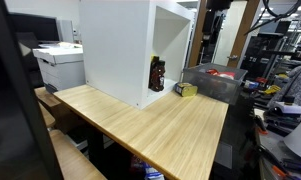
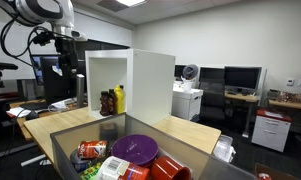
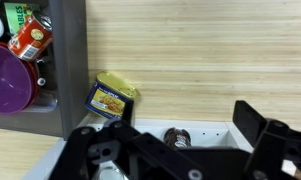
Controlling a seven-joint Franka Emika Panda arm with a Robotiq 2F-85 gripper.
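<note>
My gripper hangs above the table, its two black fingers spread wide in the wrist view with nothing between them. A yellow tin with a blue label (image 3: 108, 99) lies on the table between the grey bin and the white shelf, left of the fingers. In exterior view 1 the same yellow tin (image 1: 186, 90) sits by the shelf's open side. Dark bottles (image 2: 107, 103) and a yellow bottle (image 2: 120, 98) stand inside the white shelf (image 2: 150, 85). A dark round bottle top (image 3: 177, 137) shows between the fingers' bases.
The grey bin (image 2: 78, 136) holds a purple bowl (image 2: 135, 149), a red cup (image 2: 171, 168) and several cans. Much of the wooden table (image 1: 155, 128) in front of the shelf is bare. The shelf's tall side wall (image 1: 116, 45) stands beside this free room.
</note>
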